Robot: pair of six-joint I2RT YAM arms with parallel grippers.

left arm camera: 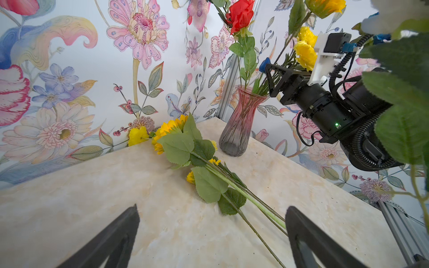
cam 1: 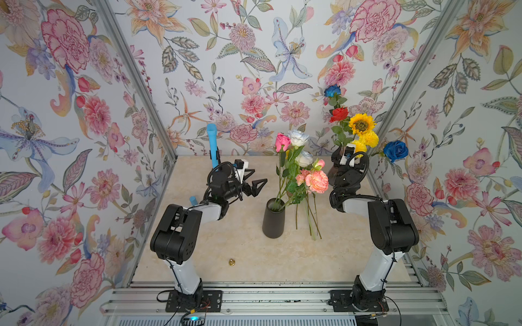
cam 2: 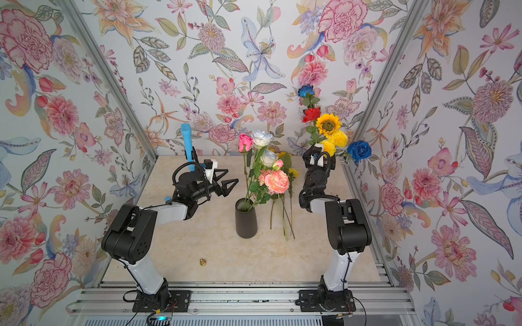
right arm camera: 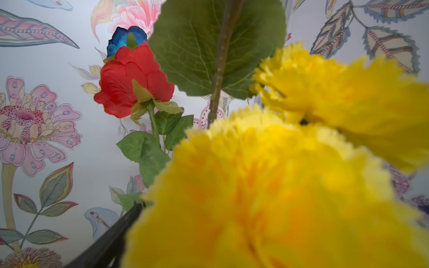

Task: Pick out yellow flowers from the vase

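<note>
A pinkish glass vase (left arm camera: 236,127) at the far right holds a sunflower (cam 1: 361,124), yellow carnations (cam 1: 368,138), a red rose (cam 1: 338,114) and blue roses (cam 1: 395,150). My right gripper is at the stems just above the vase's rim, below the yellow heads. A carnation (right arm camera: 277,201) fills much of the right wrist view and hides most of its fingers; whether a stem is between them does not show. My left gripper (cam 1: 260,176) stands open and empty over the left of the table. Several yellow flowers (left arm camera: 172,129) lie on the table with long stems.
A dark vase (cam 1: 273,220) with pink and white flowers stands mid-table between the arms. A blue object (cam 1: 212,144) is behind the left arm. A small brass item (cam 1: 231,262) lies near the front; the table around it is clear.
</note>
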